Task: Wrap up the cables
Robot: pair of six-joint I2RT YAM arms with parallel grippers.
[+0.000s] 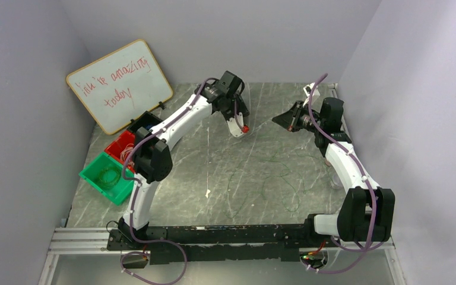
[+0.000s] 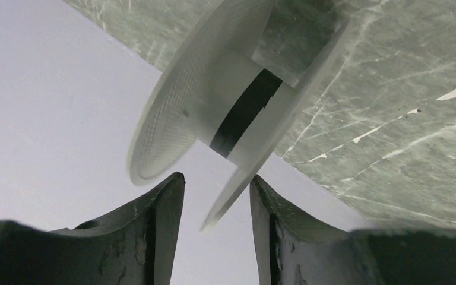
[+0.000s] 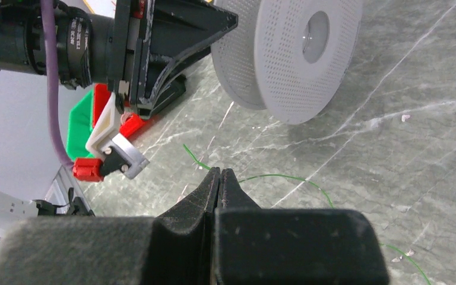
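Observation:
A white spool (image 3: 297, 83) with perforated flanges stands at the back middle of the table, mostly covered by my left arm in the top view. My left gripper is over it, part open, its fingertips at the edge of the near flange (image 2: 279, 130); whether it grips that flange is unclear. My right gripper is shut, the thin green cable held between its fingers near its end, to the right of the spool. A thin green cable (image 3: 285, 176) lies loosely looped on the table below and in front of it.
Green (image 1: 119, 190), red (image 1: 116, 143) and black bins stand at the left, the green one holding coiled cable. A whiteboard (image 1: 119, 89) leans behind them. The front middle of the table (image 1: 202, 202) is clear apart from thin cable.

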